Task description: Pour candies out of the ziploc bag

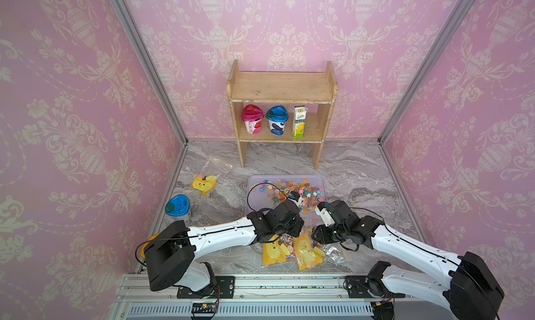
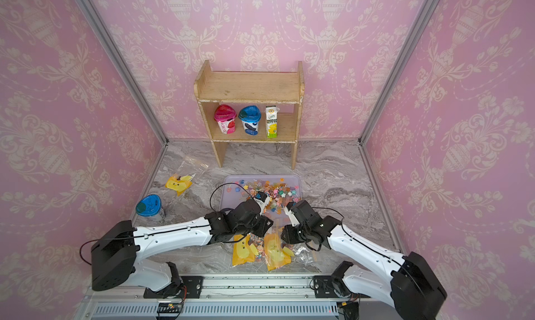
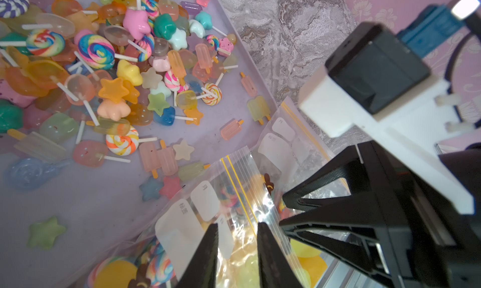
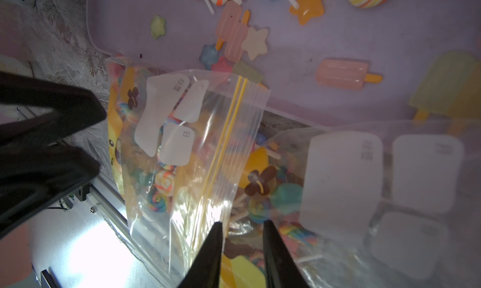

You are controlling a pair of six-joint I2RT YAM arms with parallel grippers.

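Observation:
Clear ziploc bags with yellow fronts and candies inside [image 1: 305, 253] [image 2: 275, 252] lie before the tray. Zip strips and white labels show on the bags [image 3: 190, 227] [image 4: 340, 187]. A lilac tray [image 3: 70, 207] holds loose candies. My left gripper [image 1: 295, 229] [image 2: 264, 227] hangs over the bags at the tray's front; in its wrist view the dark fingertips [image 3: 213, 237] point at a bag's zip. My right gripper [image 1: 316, 234] [image 2: 288, 235] is beside it on the right, its fingertips [image 4: 216, 237] low over the bags. Both look part open, nothing clearly held.
An empty-looking bag with a yellow front [image 1: 203, 183] lies back left, near a blue-lidded cup [image 1: 178, 205]. A wooden shelf [image 1: 281, 86] holds two cups and a carton. The marble surface at the back right [image 1: 362, 169] is clear.

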